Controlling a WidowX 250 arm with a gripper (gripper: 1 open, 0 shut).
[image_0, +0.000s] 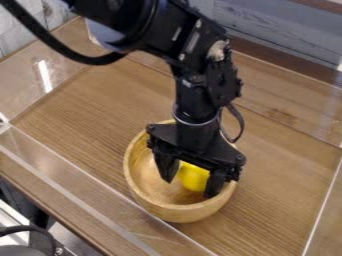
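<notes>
A yellow object (193, 177) lies inside a wooden bowl (144, 193) in the lower middle of the camera view. My black gripper (190, 172) reaches down into the bowl from above, open, its two fingers at either side of the yellow object, which they partly hide. I cannot tell whether the fingers touch it.
The bowl stands on a wooden table (87, 110) with clear room to the left, right and behind. A pale wall runs along the back, and black cables lie off the table's edge at the lower left.
</notes>
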